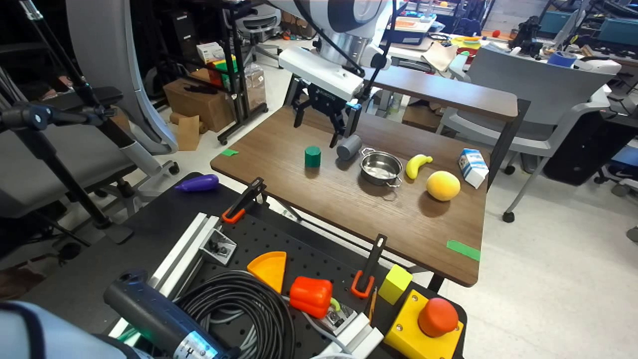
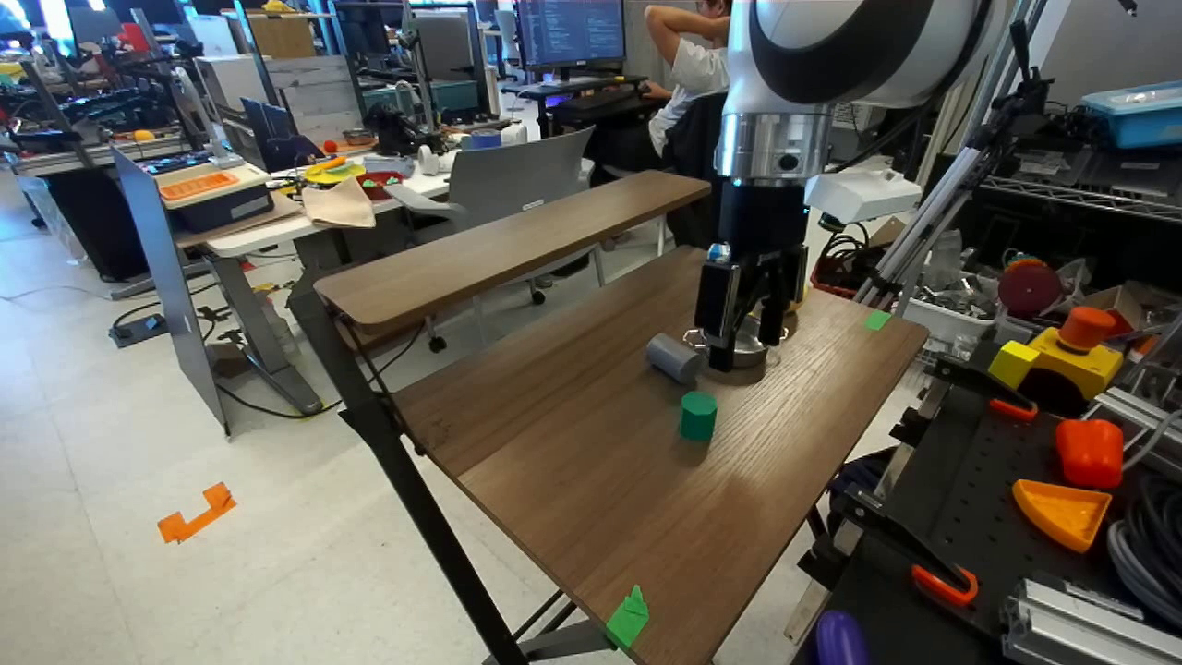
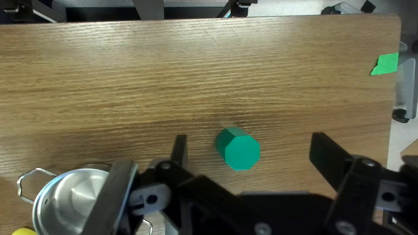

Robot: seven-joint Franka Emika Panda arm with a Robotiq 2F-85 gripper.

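Observation:
My gripper (image 1: 315, 132) hangs over the table with its fingers spread wide and nothing between them. A green block (image 3: 243, 152), many-sided on top, stands upright on the wood below; in the wrist view it shows in the gap between the fingertips. Beside it lies a grey cylinder (image 1: 349, 147) on its side, mostly hidden by the gripper in the wrist view. A small steel pot (image 1: 381, 167) with two wire handles sits close to the cylinder and appears empty. In exterior view 2 the gripper (image 2: 742, 338) partly covers the pot.
A yellow banana (image 1: 417, 165), a yellow-orange round fruit (image 1: 443, 185) and a blue-and-white carton (image 1: 473, 167) occupy the other end of the table. Along the back runs a raised wooden shelf (image 2: 521, 260). Bare tabletop surrounds the green block.

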